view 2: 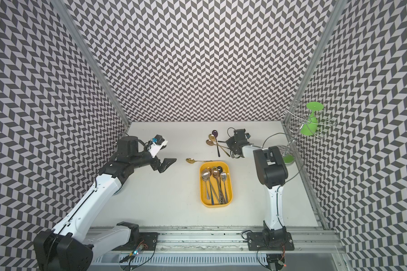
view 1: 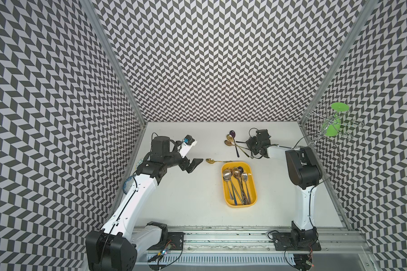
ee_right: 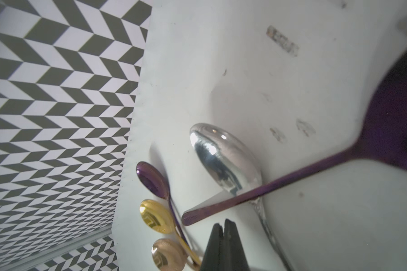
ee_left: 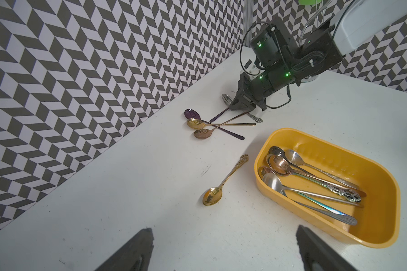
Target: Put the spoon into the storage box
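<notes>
In the right wrist view my right gripper is shut, its tips pressed together with nothing between them. A purple spoon (ee_right: 298,174) lies outside those fingers, its handle crossing a silver spoon (ee_right: 226,158). Beyond them lie a second purple spoon (ee_right: 152,178), a gold spoon (ee_right: 157,216) and a copper spoon (ee_right: 168,255). The yellow storage box (view 1: 254,189) holds several spoons. Just off its far-left corner rests a single gold spoon (ee_left: 212,196) with an ornate handle. My left gripper stands open and empty above the table at left.
A wire rack (view 1: 323,122) with green goblets stands at the back right. The patterned wall (ee_left: 99,90) rises close behind the spoon cluster. Bare white table (view 1: 185,198) stretches left of the box.
</notes>
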